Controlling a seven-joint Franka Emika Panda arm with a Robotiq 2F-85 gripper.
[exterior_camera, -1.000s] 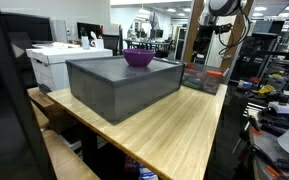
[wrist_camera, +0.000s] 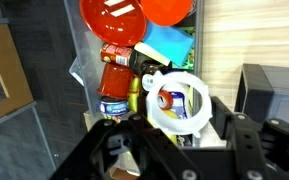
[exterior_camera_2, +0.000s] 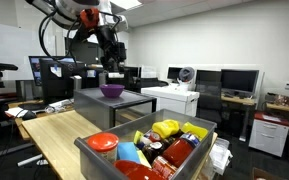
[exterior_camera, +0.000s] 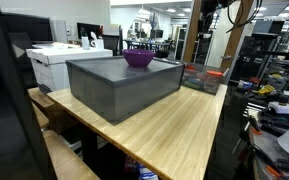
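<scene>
A white ring, perhaps a roll of tape (wrist_camera: 174, 77), is held between the fingers of my gripper, which is shut on it. Below it in the wrist view lies the grey bin (wrist_camera: 85, 62), filled with mixed items. In exterior view 2 my gripper (exterior_camera_2: 114, 62) hangs high, and a small whitish thing shows beneath it. A purple bowl (exterior_camera_2: 112, 90) sits on top of the large grey box (exterior_camera_2: 94, 108) in that view. Exterior view 1 shows the arm at the upper right, well above the table.
Red lids or bowls (exterior_camera_2: 103, 141), a blue item (exterior_camera_2: 129, 153), cans and yellow things fill the bin. Bare wooden table (exterior_camera: 162, 133) lies in front of the grey box. Desks and monitors stand farther back.
In exterior view 1 my gripper is higher than about a second ago, and slightly further right in the picture. The bowl, box and bin have stayed where they were.
</scene>
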